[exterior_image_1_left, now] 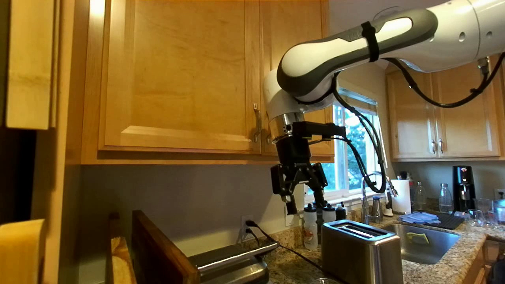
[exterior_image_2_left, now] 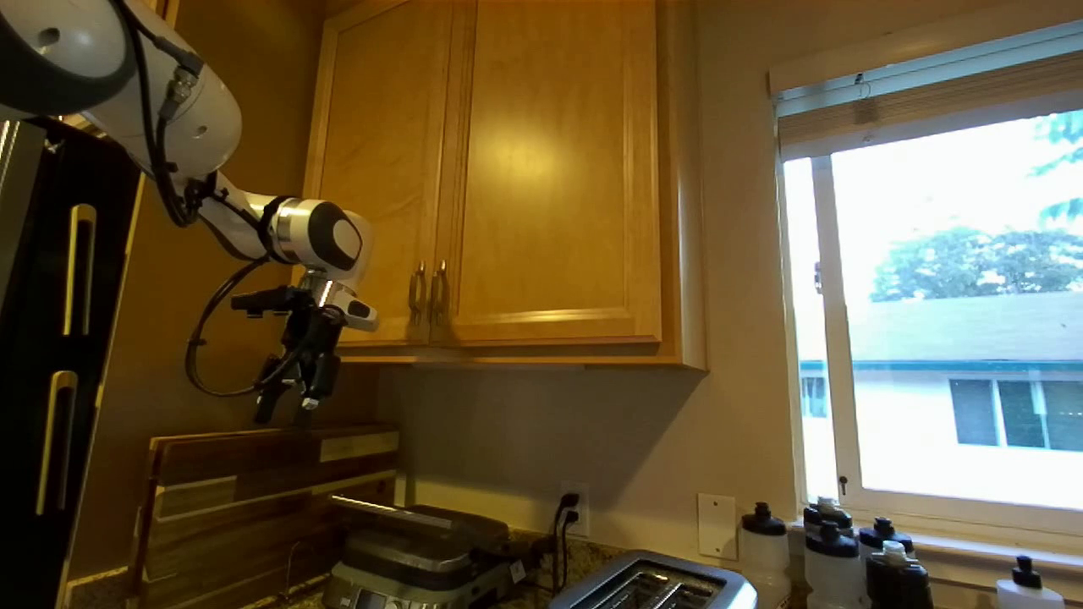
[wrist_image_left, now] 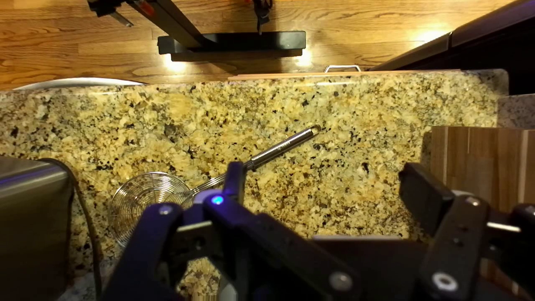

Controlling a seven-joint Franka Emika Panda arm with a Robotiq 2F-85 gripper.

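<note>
My gripper (exterior_image_1_left: 306, 208) hangs open in the air above the counter, its fingers pointing down and nothing between them. In the wrist view, one dark finger (wrist_image_left: 234, 183) is at the centre left and the other (wrist_image_left: 424, 195) at the right, wide apart. Below them on the granite counter (wrist_image_left: 351, 115) lies a metal strainer, its handle (wrist_image_left: 283, 148) slanting up to the right. Its round wire basket (wrist_image_left: 145, 193) is partly hidden by the gripper's left side. In the second exterior view the gripper (exterior_image_2_left: 286, 414) hangs higher than the cutting boards, out in front of the wall cabinet.
A steel toaster (exterior_image_1_left: 352, 255) stands to the right, bottles (exterior_image_2_left: 832, 558) behind it. A grill-like appliance (exterior_image_2_left: 416, 558) sits by the wall, with wooden cutting boards (exterior_image_2_left: 264, 497) at its left. The wall cabinet (exterior_image_1_left: 189, 71) is behind the arm. Bare counter surrounds the strainer's handle.
</note>
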